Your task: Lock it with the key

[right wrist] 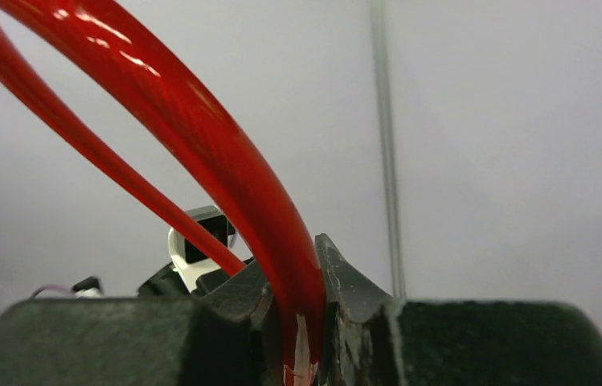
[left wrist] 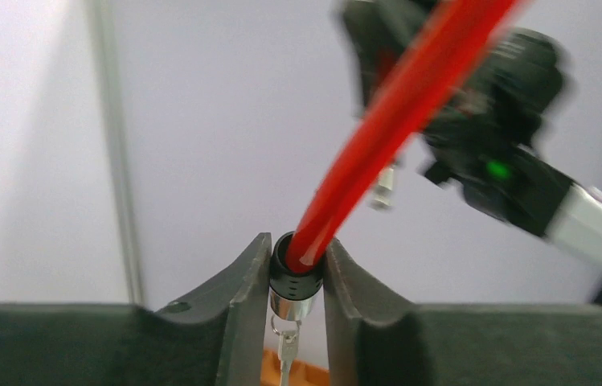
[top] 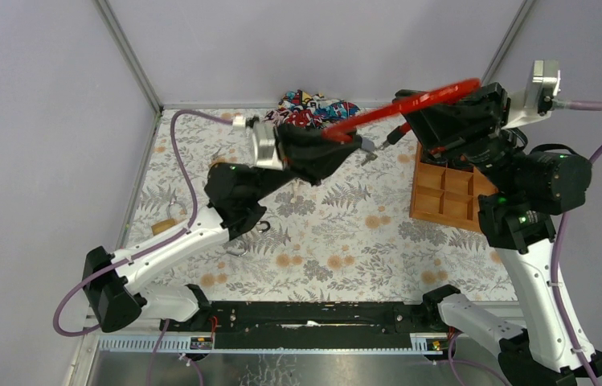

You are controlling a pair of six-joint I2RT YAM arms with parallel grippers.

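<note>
A red cable lock [top: 406, 104] is held high between both arms. In the left wrist view, its black and silver lock end [left wrist: 291, 281] sits between the fingertips of my left gripper, which is part open around it. From this end hangs a small ring with a silver key [left wrist: 288, 346], its lower part cut off by the frame edge. My right gripper is shut on the cable's other end, whose black plug [top: 398, 133] points toward the lock end. In the top view plug and lock end look close; whether they touch cannot be told.
A wooden compartment tray [top: 445, 205] lies at the table's right. Bunched patterned cloth [top: 313, 104] sits at the back, partly covered by my left arm. A brass padlock [top: 164, 226] lies at left. The patterned front middle of the table is clear.
</note>
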